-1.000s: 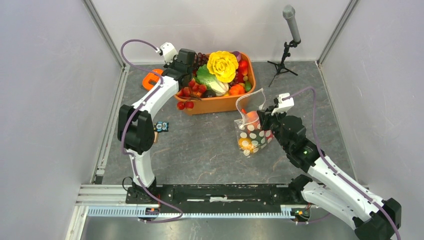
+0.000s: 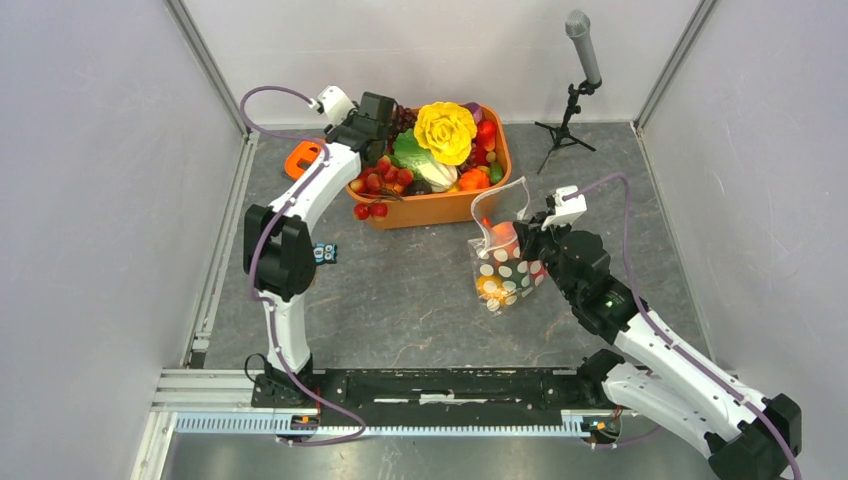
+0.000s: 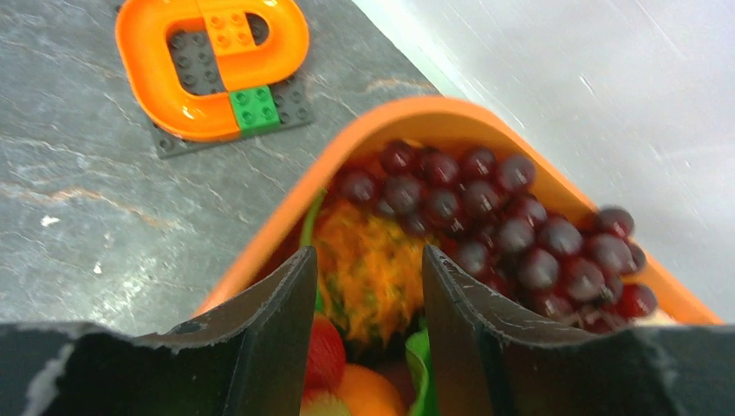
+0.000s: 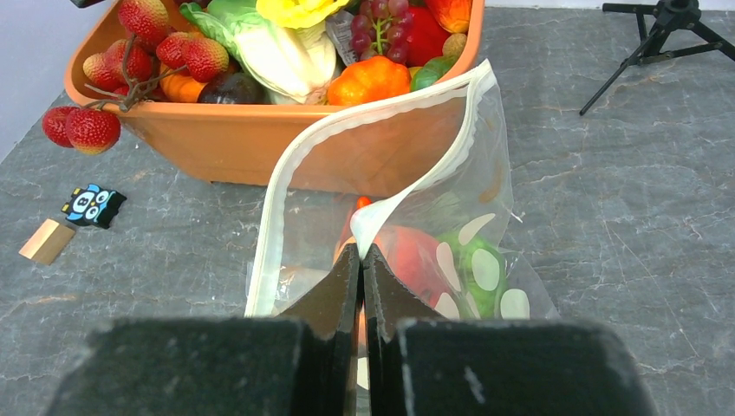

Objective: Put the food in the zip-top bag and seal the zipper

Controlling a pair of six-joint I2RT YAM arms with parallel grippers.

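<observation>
An orange tub [image 2: 420, 210] at the back is heaped with toy food; in the left wrist view dark grapes [image 3: 477, 195] lie in it, with orange and red pieces below. My left gripper hangs open over the tub's left end, nothing clearly between its fingers. A clear zip top bag [image 2: 505, 270] with polka dots and some food inside stands in front of the tub. My right gripper is shut at the bag's zipper strip, which dips to the fingertips.
A microphone on a tripod [image 2: 567, 125] stands back right. An orange toy piece [image 3: 173, 104], an owl item [image 4: 91, 205] and a small wooden block [image 4: 46, 243] lie left. The front middle table is clear.
My left arm has shifted slightly above the tub's left end. The right arm and bag show no visible movement.
</observation>
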